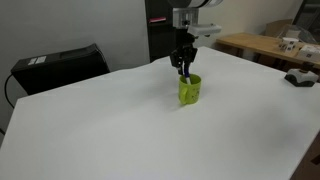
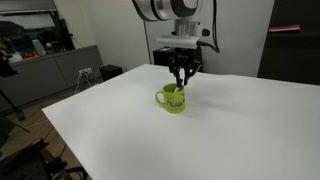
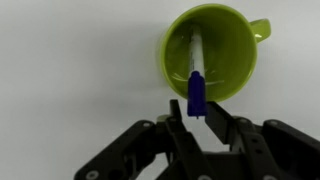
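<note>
A green mug [image 1: 190,92] stands upright on the white table, its handle toward the near side in exterior view 1. In the wrist view, a marker [image 3: 196,75] with a white body and blue cap leans inside the mug [image 3: 176,60], cap end past the rim. My gripper is part open, its fingers on either side of the blue cap; a grip on it does not show. From exterior view 2 the gripper [image 2: 182,78] hangs right over the mug [image 2: 175,103], and the marker is mostly hidden there.
A black case [image 1: 60,67] lies at the table's far left in exterior view 1. A wooden table [image 1: 262,46] with small items stands back right. The white table around the mug is clear.
</note>
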